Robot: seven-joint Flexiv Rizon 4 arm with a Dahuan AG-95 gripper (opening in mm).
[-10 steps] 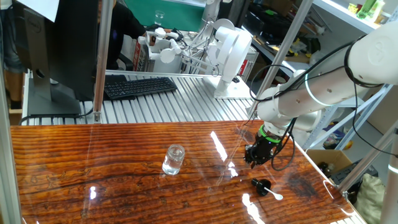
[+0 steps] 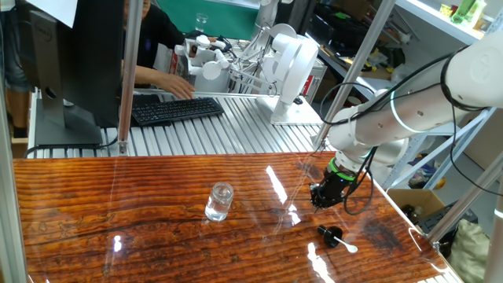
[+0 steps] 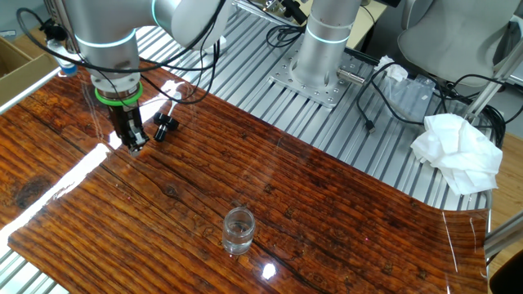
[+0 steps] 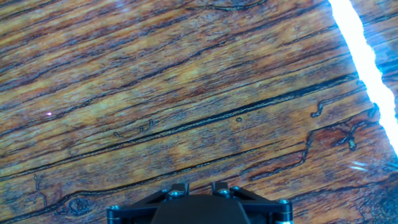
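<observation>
A clear glass jar [image 2: 219,202] with some clear liquid in it stands upright on the glossy wooden table; it also shows in exterior view 2 as a glass [image 3: 239,231]. My black gripper points down over the table's other side, well apart from the jar. In the wrist view its two tips stand a small gap apart, with only wood grain visible between them. A small black object with a white stick [image 2: 340,243] lies on the table close to the gripper; in exterior view 2 this black piece [image 3: 166,126] is beside the fingers.
Bright glare streaks cross the wooden table [image 2: 102,196], whose middle is otherwise bare. Beyond it on the slatted metal surface are a keyboard [image 2: 177,111], a monitor and a white fan [image 2: 292,71]. Crumpled white paper [image 3: 458,153] lies at the far right in exterior view 2.
The arm and gripper have shifted very slightly to the right. A person's hand has come out over the keyboard. The jar and the black object lie unmoved.
</observation>
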